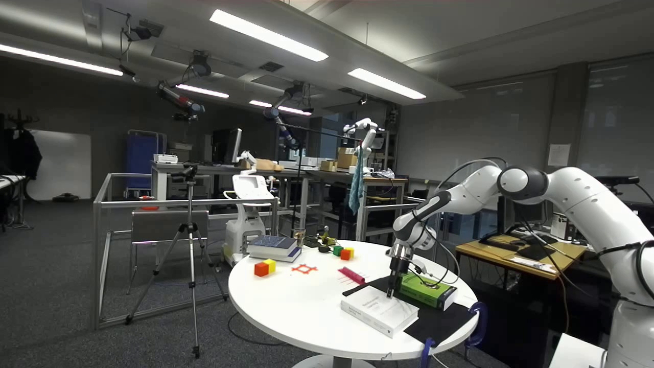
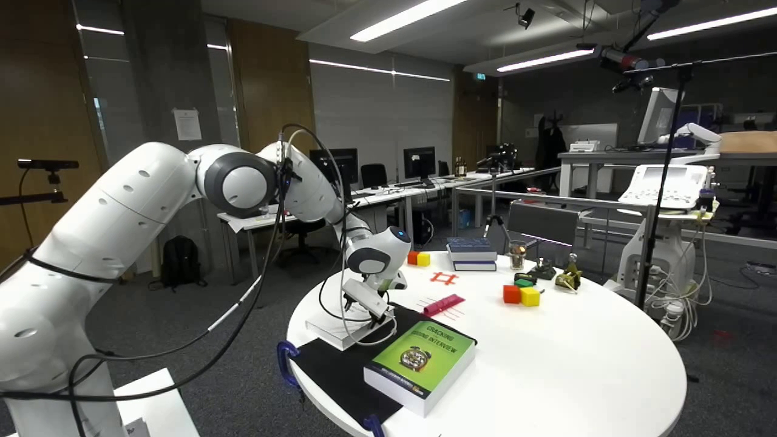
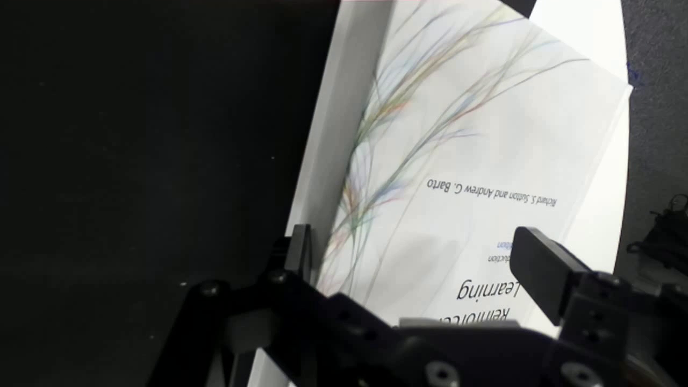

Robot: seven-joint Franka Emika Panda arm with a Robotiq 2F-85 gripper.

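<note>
A thick white book (image 1: 375,308) lies flat on the black mat, its near end jutting over the mat's edge onto the white table. In the wrist view its cover (image 3: 451,155) reads upside down, naming Sutton and Barto. My gripper is open, fingers wide apart. The left finger (image 3: 300,251) is down beside the book's long side, seemingly against it; the right finger (image 3: 545,271) appears over or beyond the cover's other part, its contact unclear. A green book (image 1: 427,290) lies flat on the mat, apart from the white one.
A pink roll (image 1: 351,275), coloured blocks (image 1: 261,269), and a stack of blue books (image 1: 274,246) stand farther across the round table. Blue clamps (image 1: 480,324) grip the table's rim by the mat. Open tabletop lies left of the white book.
</note>
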